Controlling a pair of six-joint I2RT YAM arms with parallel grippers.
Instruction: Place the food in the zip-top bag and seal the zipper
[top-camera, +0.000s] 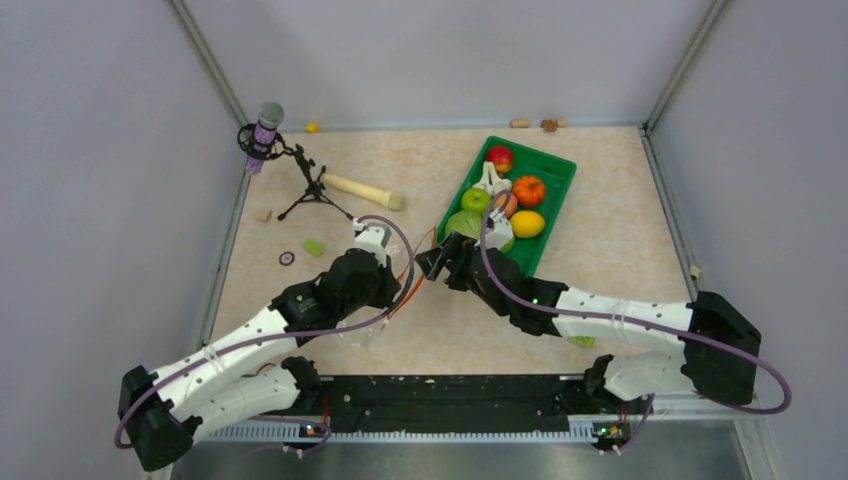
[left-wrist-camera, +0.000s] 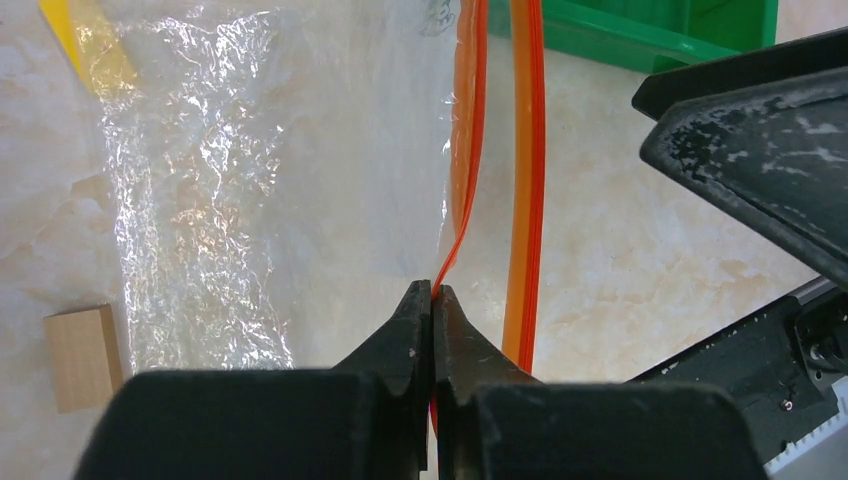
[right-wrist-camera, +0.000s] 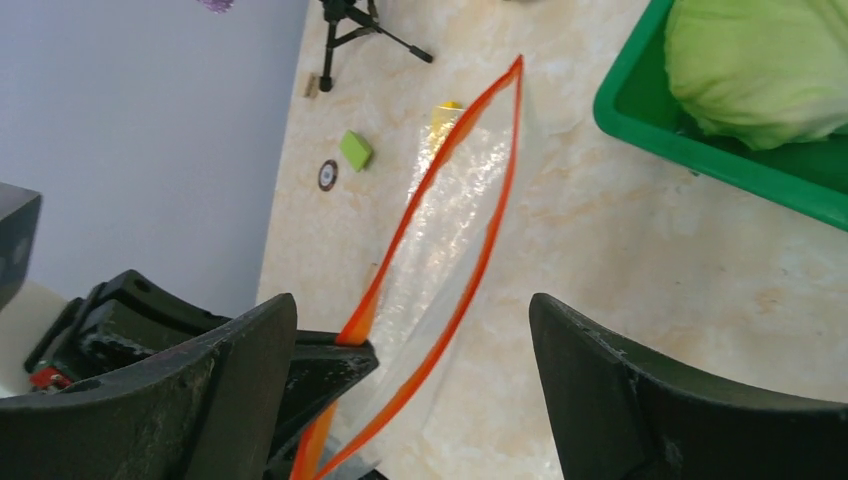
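A clear zip top bag (left-wrist-camera: 330, 170) with orange zipper strips hangs at the table's left-middle, its mouth spread apart between the two strips. My left gripper is shut on one strip of the bag. In the right wrist view the bag (right-wrist-camera: 440, 225) shows a long gap between its orange edges. My right gripper stands open, back from the mouth on its right side, with nothing held; the bag lies beyond its fingers. Food sits in the green bin (top-camera: 562, 190): a lettuce (top-camera: 464, 222), an orange-red pumpkin (top-camera: 529, 190), a lemon (top-camera: 528, 223) and several more pieces.
A black tripod (top-camera: 310, 190) with a microphone stands at the back left, near a pale yellow stick (top-camera: 360, 190). A green block (top-camera: 313, 247) and a dark ring (top-camera: 287, 258) lie left of the bag. Right of the green bin the table is bare.
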